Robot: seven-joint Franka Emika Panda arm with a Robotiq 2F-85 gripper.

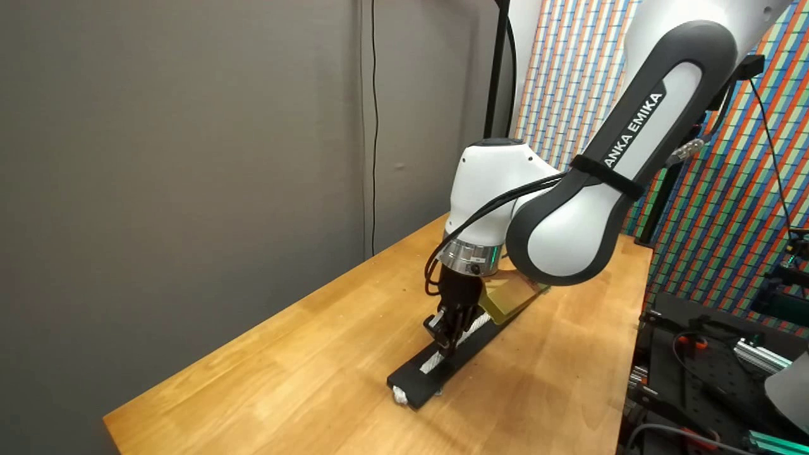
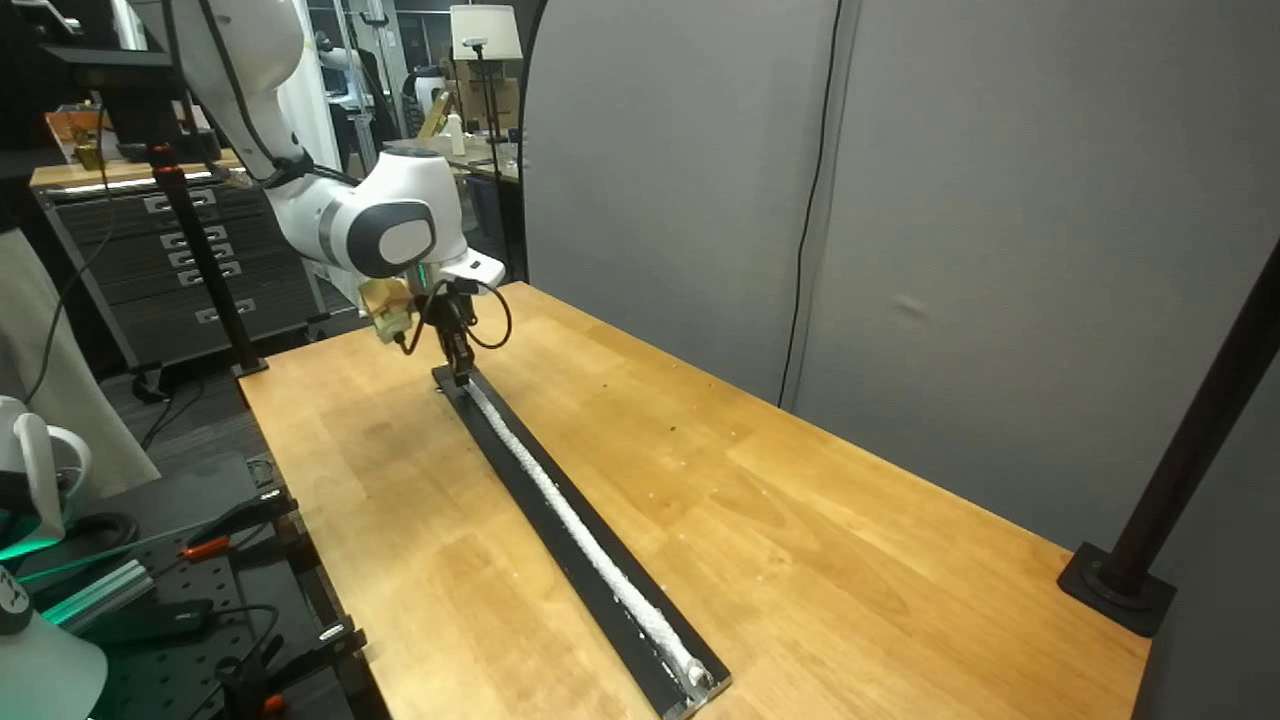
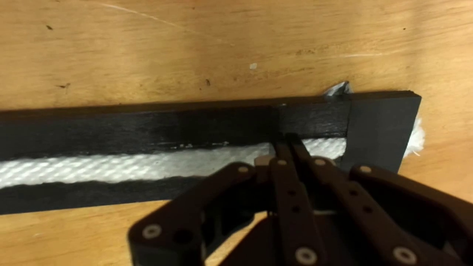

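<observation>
A long black channel strip (image 2: 564, 504) lies on the wooden table, with a white braided rope (image 2: 546, 480) running along its groove. In the wrist view the rope (image 3: 111, 166) shows on both sides of my gripper, and a frayed rope end sticks out past the black end piece (image 3: 379, 128). My gripper is shut, its two slim dark fingers close together and pointing down at the groove near that end. Whether something thin sits between the fingertips is hidden. Exterior view 1 also has the gripper (image 1: 445, 350) low over the strip (image 1: 462, 356).
The wooden table (image 1: 318, 341) is clear on both sides of the strip. A grey wall panel (image 1: 227, 151) runs along one side. A black post (image 2: 1200, 444) stands at the table's corner, and a dark bench with tools (image 2: 204, 600) adjoins the other side.
</observation>
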